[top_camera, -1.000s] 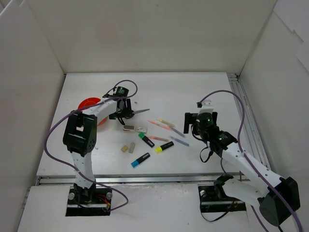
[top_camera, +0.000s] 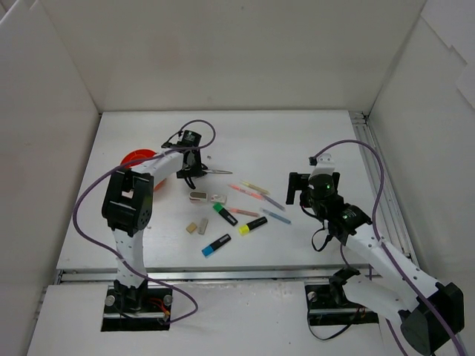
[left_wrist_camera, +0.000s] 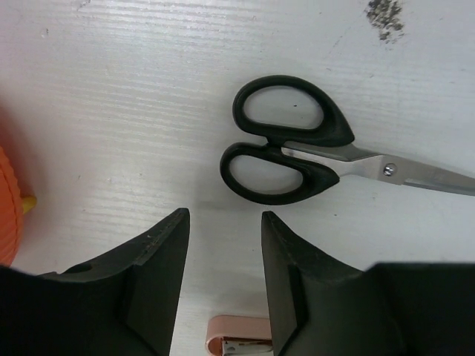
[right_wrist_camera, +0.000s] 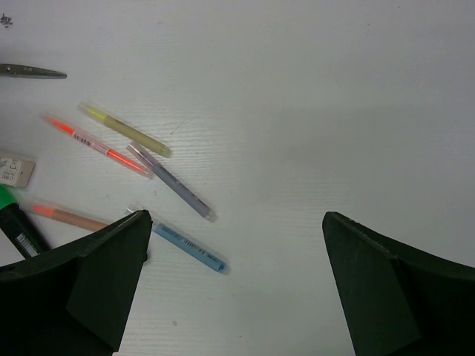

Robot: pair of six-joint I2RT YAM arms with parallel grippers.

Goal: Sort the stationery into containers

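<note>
Black-handled scissors (left_wrist_camera: 286, 196) lie flat in the left wrist view, just beyond my left gripper, whose fingers are parted with nothing seen between them. An orange-red container (left_wrist_camera: 9, 208) is left of it, a pink sharpener-like item (left_wrist_camera: 237, 326) below. My right gripper (top_camera: 314, 185) is open over bare table beside several pens, including yellow (right_wrist_camera: 126, 127), red (right_wrist_camera: 98, 145), purple (right_wrist_camera: 178, 185) and blue (right_wrist_camera: 189, 246) ones. Green (top_camera: 224, 214), yellow (top_camera: 252, 225) and blue (top_camera: 216, 245) highlighters lie mid-table, with an eraser (right_wrist_camera: 15, 170).
Small tan (top_camera: 191, 228) and grey (top_camera: 203, 226) blocks lie near the front. The back and right of the white table (top_camera: 282, 133) are clear. Walls surround the back and sides.
The left gripper has shifted slightly toward the back and right; the scissors' blade sits at a slightly different angle than a second ago. The right gripper has moved slightly right.
</note>
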